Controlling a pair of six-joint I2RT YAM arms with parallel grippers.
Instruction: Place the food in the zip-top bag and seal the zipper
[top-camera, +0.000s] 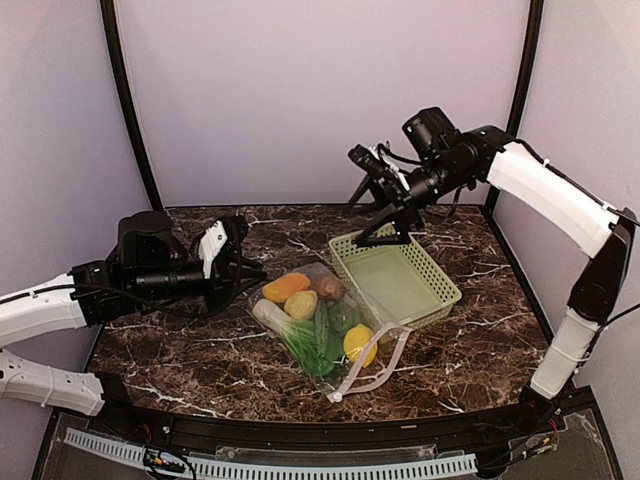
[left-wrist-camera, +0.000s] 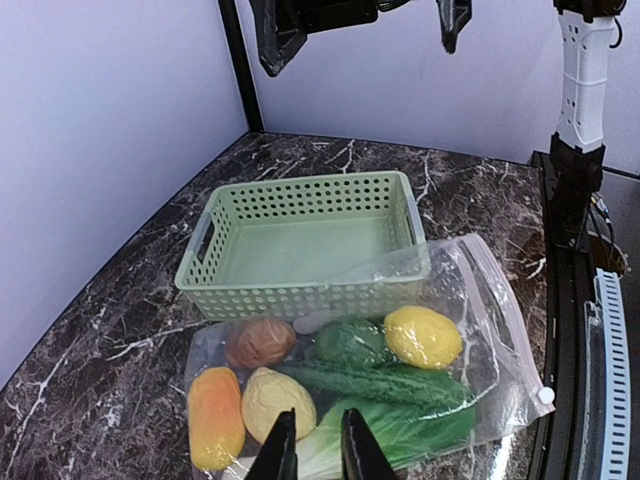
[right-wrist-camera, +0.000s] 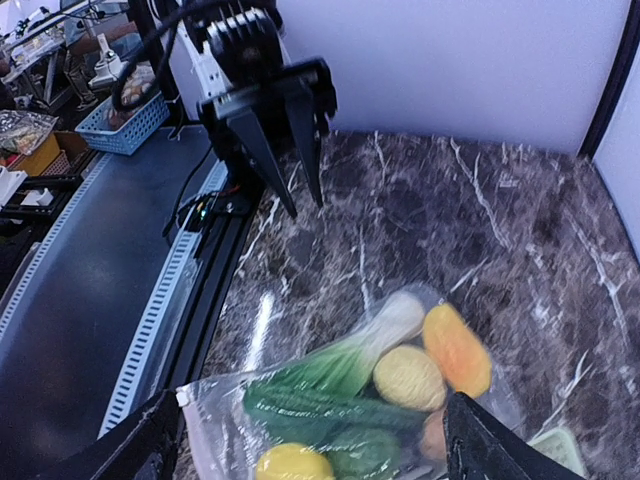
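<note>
A clear zip bag (top-camera: 352, 388) lies on its side on the table, its pale zip strips spread apart at the front right. Inside are a yellow lemon (top-camera: 360, 343), a mango (top-camera: 286, 287), a potato (top-camera: 300, 305), a reddish potato (right-wrist-camera: 433, 436), a cucumber (right-wrist-camera: 330, 410), a green pepper (right-wrist-camera: 362, 453) and a leek (right-wrist-camera: 350, 348). At the bag's left, my left gripper (top-camera: 262, 272) is open, with a narrow empty gap between its fingers. Above the basket and behind the bag, my right gripper (top-camera: 358, 222) stands wide open and empty.
The empty green basket (top-camera: 450, 297) stands right of the bag, whose film touches or overlaps its near left side. Bare marble table (top-camera: 450, 370) lies at the front right and front left. Walls close in the back and sides.
</note>
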